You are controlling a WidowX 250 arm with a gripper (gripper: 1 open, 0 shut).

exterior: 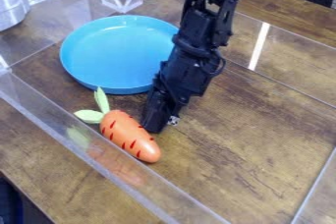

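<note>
An orange toy carrot (132,137) with red stripes and pale green leaves lies on the wooden surface at the lower left, beside a clear plastic wall. My black gripper (157,120) reaches down from the top centre to just right of the carrot's upper end, low at the surface. It looks shut, and I see nothing held in it, though its fingertips are dark and hard to make out. A blue plate (108,53) sits behind, to the upper left of the gripper.
A clear plastic wall (46,105) runs diagonally along the left and lower left. The wooden surface (250,140) to the right is bare. A white strip (260,41) lies at the upper right.
</note>
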